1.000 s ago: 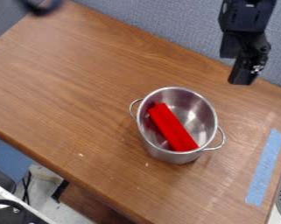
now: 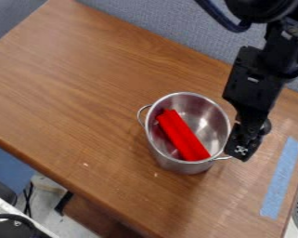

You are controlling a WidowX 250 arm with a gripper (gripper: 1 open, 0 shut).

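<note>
A steel pot (image 2: 166,158) with two side handles stands on the wooden table, with a red bar-shaped object (image 2: 184,135) lying inside it. The black gripper (image 2: 243,147) is lowered at the pot's right side, by the rim near the right handle. Its fingertips are dark and crowded against the pot, so whether it is open or shut is unclear.
The wooden table (image 2: 77,84) is clear to the left and behind the pot. A blue tape strip (image 2: 280,178) lies on the right. The table's front edge drops off at the lower left, with cables beyond it.
The arm has come down and toward the front from above the back right to the pot's right side. The pot and red object look unmoved.
</note>
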